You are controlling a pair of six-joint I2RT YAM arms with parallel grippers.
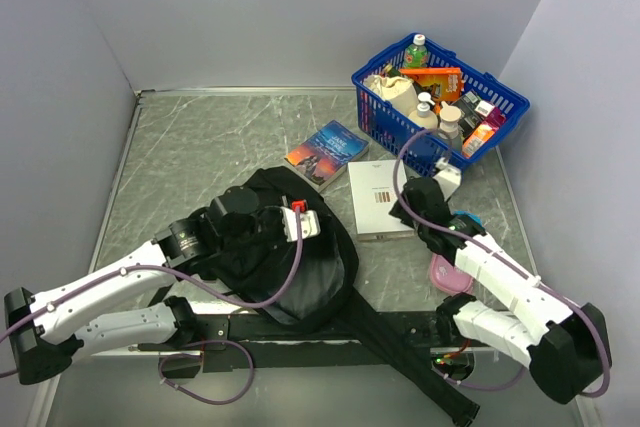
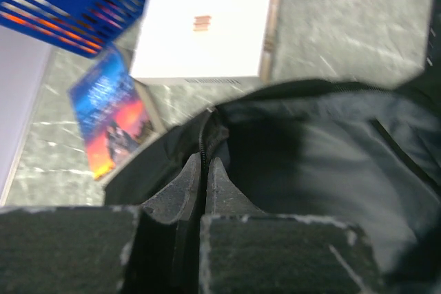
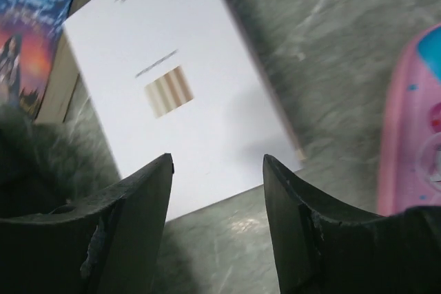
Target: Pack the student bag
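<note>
The black bag (image 1: 320, 282) lies open at the front centre, its dark inside facing up in the left wrist view (image 2: 324, 163). My left gripper is shut on the bag's zippered edge. Behind the bag lie a blue-covered book (image 1: 325, 152) and a white boxed book (image 1: 376, 192). My right gripper hangs open over the white book, nothing between its fingers. A pink case (image 3: 413, 135) lies to the right of the white book, partly under the right arm in the top view.
A blue basket (image 1: 370, 112) full of bottles, packets and other items stands at the back right against the wall. The grey marble surface is clear at the back left. A black strap (image 1: 410, 362) hangs over the front edge.
</note>
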